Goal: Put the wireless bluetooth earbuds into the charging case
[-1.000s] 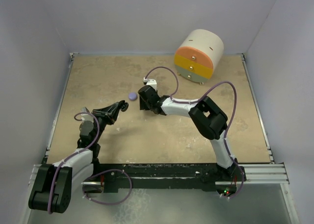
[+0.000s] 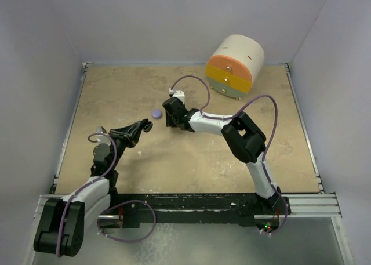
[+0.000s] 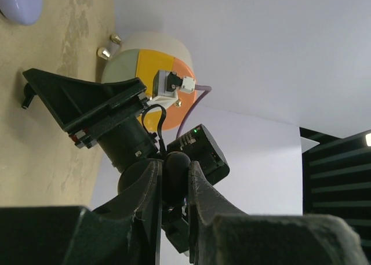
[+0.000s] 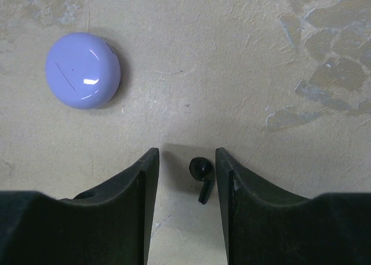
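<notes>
A small black earbud (image 4: pixel 200 170) stands on the table between the fingertips of my right gripper, which hangs open over it in the right wrist view. A round lilac case (image 2: pixel 157 113) lies just left of that gripper, seen also at upper left in the right wrist view. My left gripper (image 2: pixel 145 126) is raised at the left, shut on a dark rounded object (image 3: pixel 175 175) at its fingertips; whether this is the other earbud is hard to tell.
A white drum-shaped cabinet (image 2: pixel 243 56) with coloured drawers stands at the back right. The table (image 2: pixel 122 85) is clear at the left and in front. Both arms carry looping purple cables.
The right arm has shifted very slightly in the top view. The left gripper and the lilac case have hardly moved.
</notes>
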